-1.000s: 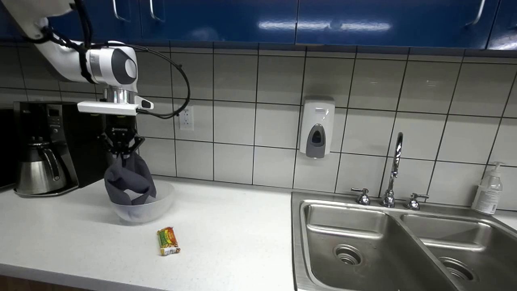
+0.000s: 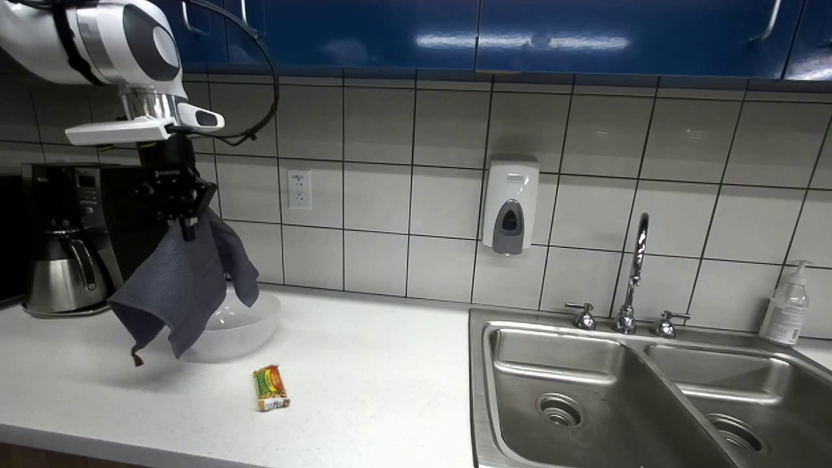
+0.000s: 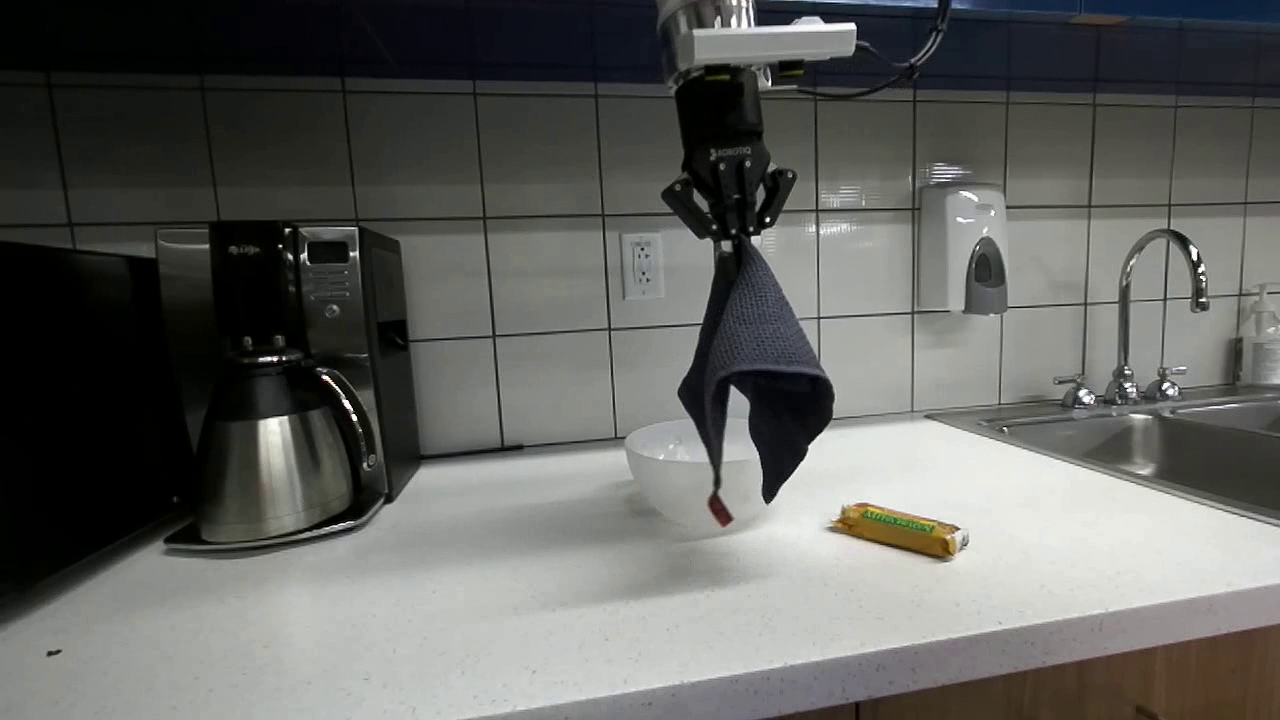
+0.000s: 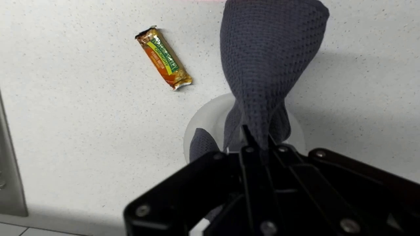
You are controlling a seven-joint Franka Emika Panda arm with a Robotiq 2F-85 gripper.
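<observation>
A dark grey textured cloth [image 3: 762, 330] hangs from my gripper [image 3: 738, 244], which is shut on its upper part. Its lower corners spread out in the air, one with a small red tag [image 3: 720, 509]. Behind and below the cloth, a translucent white bowl [image 2: 253, 327] rests on the counter. From above, the wrist view shows the cloth [image 4: 271, 47] reaching past the rim of the bowl [image 4: 202, 116], covering much of it. The bowl's inside is partly hidden. On the counter beside the bowl lies a wrapped granola bar [image 4: 164, 59].
A coffee maker with a steel carafe [image 3: 278, 456] stands at the left. The double sink [image 2: 561, 374] and its faucet [image 2: 636, 273] are on the right. A soap dispenser [image 2: 511, 204] is on the wall. Free counter [image 2: 374, 374] lies between bowl and sink.
My gripper has risen and shifted left, lifting the cloth out of the bowl. The bunched cloth now hangs unfolded. Bowl and granola bar have stayed put.
</observation>
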